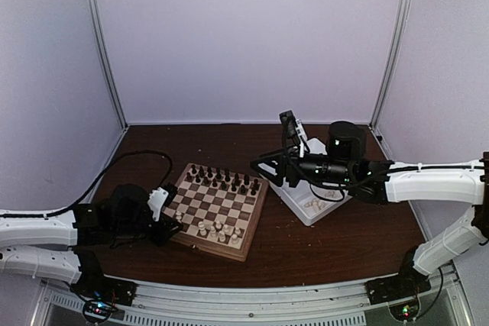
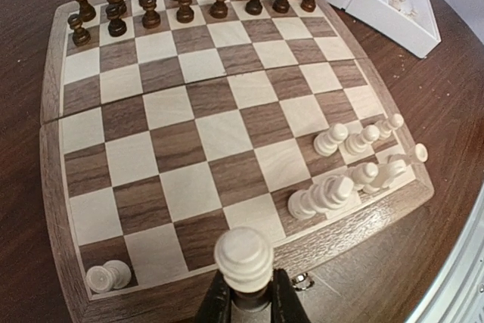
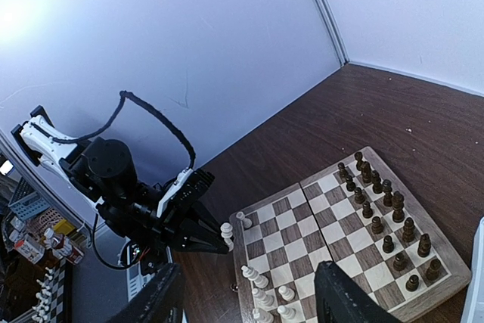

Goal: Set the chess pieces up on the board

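The chessboard (image 1: pixel 221 208) has black pieces lined in two rows along its far side and several white pieces (image 2: pixel 330 138) grouped near the right of its near side; one white piece (image 2: pixel 107 276) stands at the near left corner. My left gripper is shut on a white piece (image 2: pixel 243 256), held over the board's near edge toward the left. My right gripper hangs by the far right corner of the board, its fingers apart with nothing seen between them.
A white divided tray (image 1: pixel 298 208) with loose white pieces lies right of the board, partly under the right arm. Bare dark table surrounds the board.
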